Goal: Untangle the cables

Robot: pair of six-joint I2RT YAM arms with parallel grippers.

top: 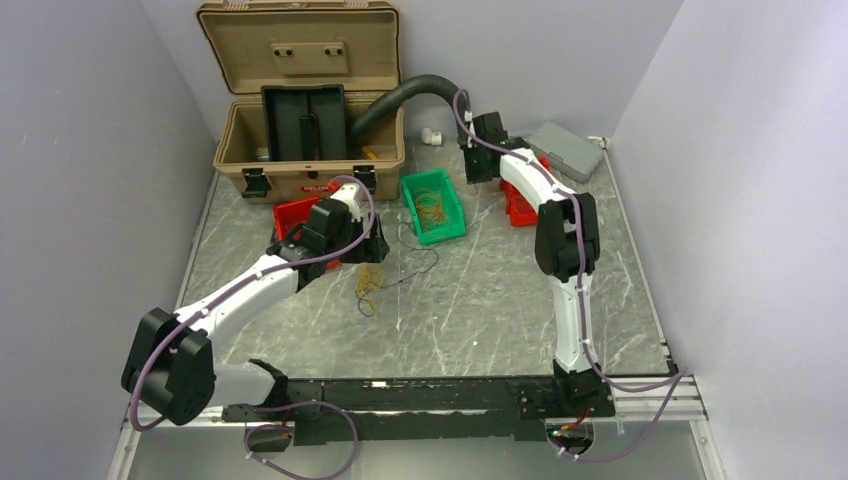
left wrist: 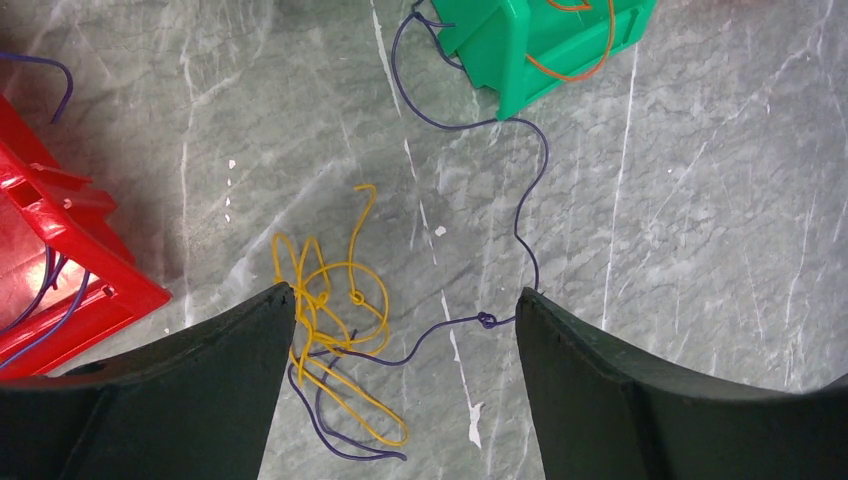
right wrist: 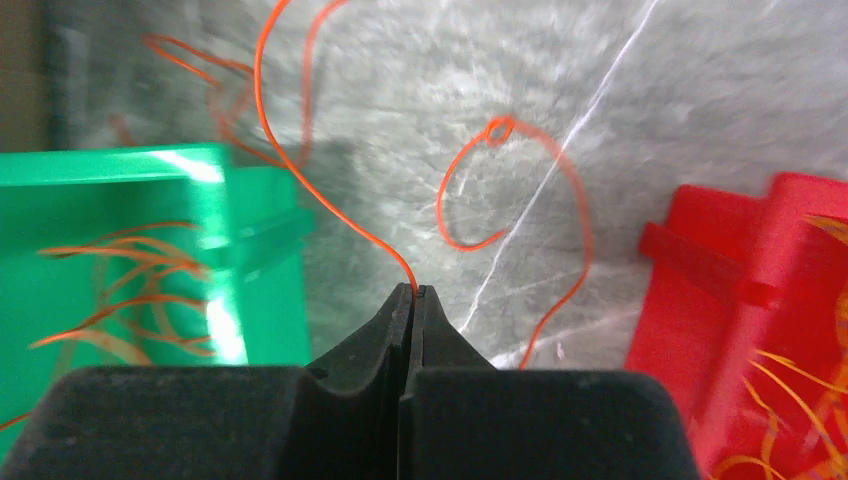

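An orange cable (right wrist: 261,95) runs down to the fingertips of my right gripper, which is shut on it above the floor between the green bin (right wrist: 262,270) and the right red bin (right wrist: 692,290). Another orange stretch with a small loop (right wrist: 498,130) and a curled end shows ahead of these fingers. In the left wrist view, a yellow cable (left wrist: 352,265) lies bunched with a purple cable (left wrist: 541,165) running through its lower part. The purple one has a small knot (left wrist: 487,320) and reaches the green bin. Over them my left gripper is open, empty between its fingers.
A left red bin (left wrist: 100,270) has blue-purple cables in it. Orange cables lie in the green bin; yellow-orange ones are in the right red bin. An open tan case (top: 229,140) with a black hose (top: 420,84) and a grey box (top: 565,150) stand at the back. The front middle is clear.
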